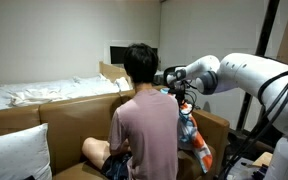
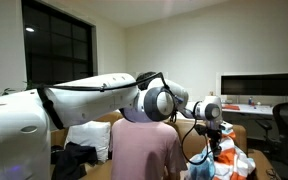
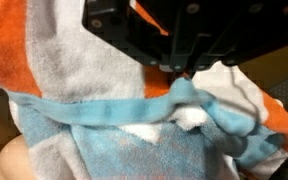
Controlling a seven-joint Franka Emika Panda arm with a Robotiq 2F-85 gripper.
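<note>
A striped towel (image 3: 84, 60) in orange, white and light blue fills most of the wrist view. In the second exterior view the towel (image 2: 228, 160) lies draped over the right end of the sofa, and in the first exterior view the towel (image 1: 192, 132) hangs down beside the person. At the top of the wrist view my gripper is shut on a pinched fold of it, near the light blue edge band. Its fingertips are partly sunk in the cloth. From outside, my gripper (image 2: 214, 132) shows only small and dark against the towel.
A person in a pink shirt (image 1: 149, 135) sits on the brown sofa (image 1: 74, 115), close to the towel and under my arm. White pillows (image 1: 17, 153) lie at the sofa's left. Behind stands a bed (image 1: 44, 95); a monitor (image 2: 249, 85) is at the back right.
</note>
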